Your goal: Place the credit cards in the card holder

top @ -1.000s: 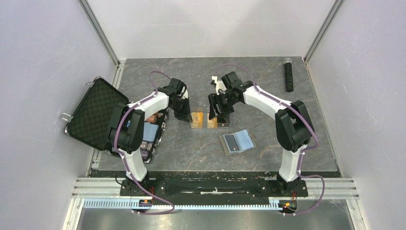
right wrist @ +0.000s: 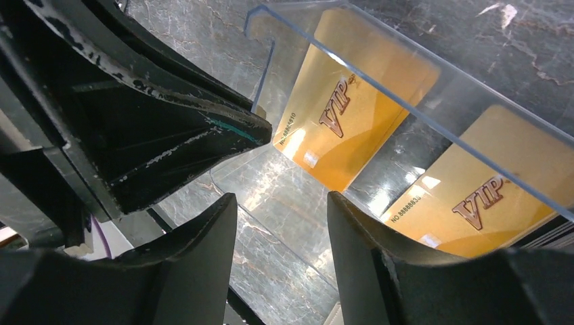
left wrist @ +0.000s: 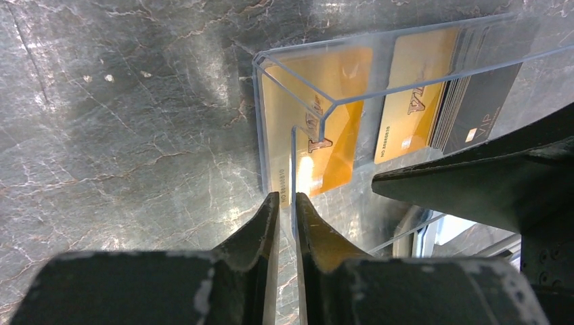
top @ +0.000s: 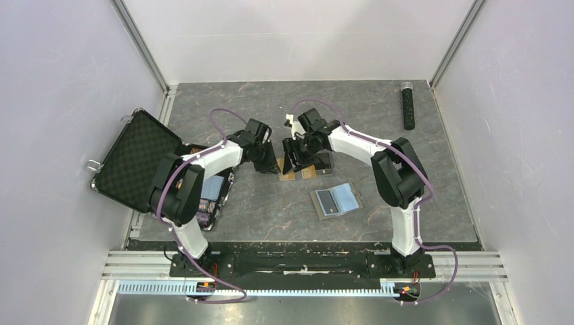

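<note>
A clear acrylic card holder (left wrist: pixel 406 81) lies on the table, holding gold VIP cards (right wrist: pixel 352 101) and a stack of dark cards (left wrist: pixel 474 115). My left gripper is shut on the holder's end wall, seen edge-on between its fingertips. My right gripper hangs over that same end of the holder, part open, its two fingertips apart with clear plastic below them and no card between them. The two grippers are very close together in the top view.
An open black case (top: pixel 128 162) stands on the left. An open beige wallet with a light blue inside and a dark card in it lies in front of the holder. A black microphone (top: pixel 408 108) is at the back right. The back and front-centre table areas are mostly clear.
Over the last second my left arm moved right and slightly forward, and the holder shifted right. My right gripper moved left toward the holder's left end.
</note>
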